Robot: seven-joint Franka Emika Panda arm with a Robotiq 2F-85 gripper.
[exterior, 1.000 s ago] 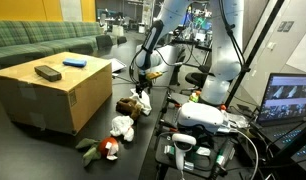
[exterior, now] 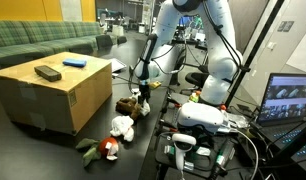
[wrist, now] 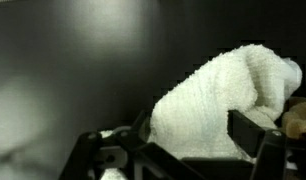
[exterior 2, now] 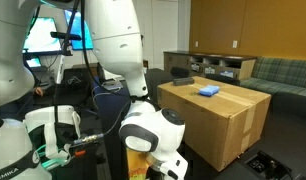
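Note:
A white fluffy thing (wrist: 218, 95), cloth or plush, fills the lower right of the wrist view. My gripper straddles part of it, with its dark fingers (wrist: 251, 138) standing apart on either side. The white material bulges up between them, and how firmly they touch it cannot be told. In exterior view 1 the gripper is low over the tabletop, next to a brown plush (exterior: 125, 105). A brown edge (wrist: 299, 118) shows at the right of the wrist view.
A white plush (exterior: 122, 126) and a red and green one (exterior: 100, 150) lie nearer the camera. A large cardboard box (exterior: 63, 92) with a blue item (exterior: 74, 62) on top stands to the left. Dark tabletop around is clear.
In exterior view 1 the arm has come lower and slightly right, down onto the white thing beside the brown plush. The other plushes and the box have not moved.

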